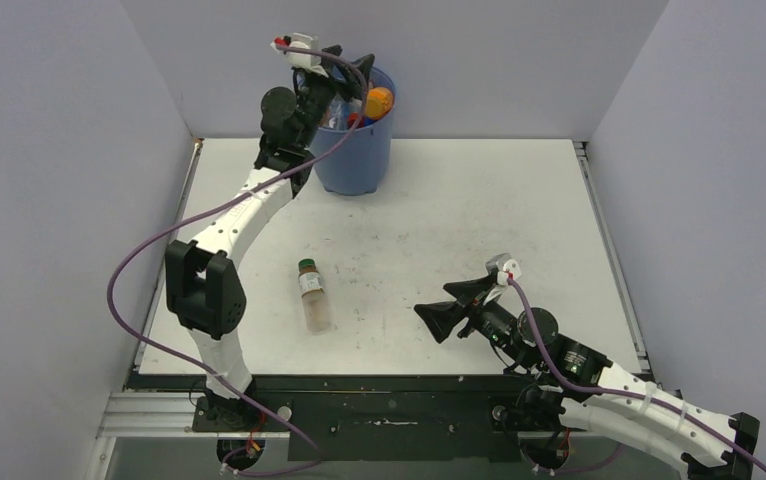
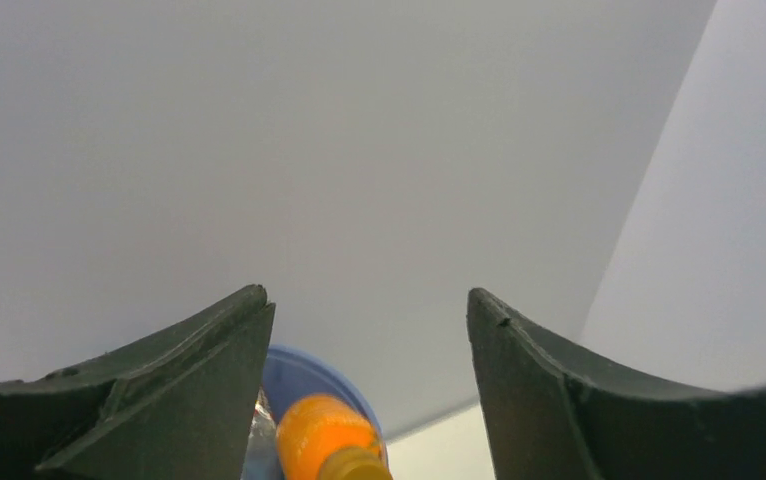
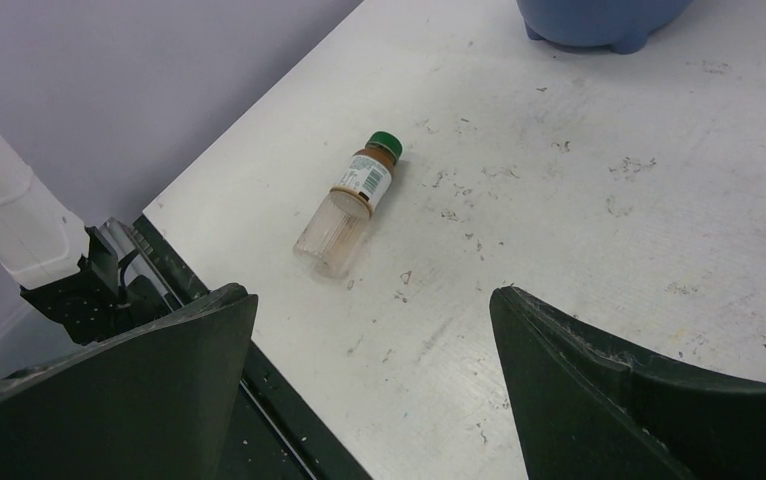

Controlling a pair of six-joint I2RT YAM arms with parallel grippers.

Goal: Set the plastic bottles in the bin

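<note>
A clear plastic bottle with green cap and white label (image 1: 311, 284) (image 3: 364, 180) lies on the table's left half. The blue bin (image 1: 351, 160) (image 3: 599, 18) at the back holds bottles, including an orange one (image 1: 378, 102) (image 2: 319, 435). My left gripper (image 1: 349, 60) is over the bin's top; in the left wrist view its fingers (image 2: 189, 380) stand apart above the bin, with nothing seen held. My right gripper (image 1: 437, 300) is open and empty at the front right of the table, its fingers (image 3: 609, 390) to the right of the bottle.
Walls bound the white table (image 1: 489, 200) at back and sides. Its middle and back right are clear. A purple cable (image 1: 204, 215) runs along the left arm.
</note>
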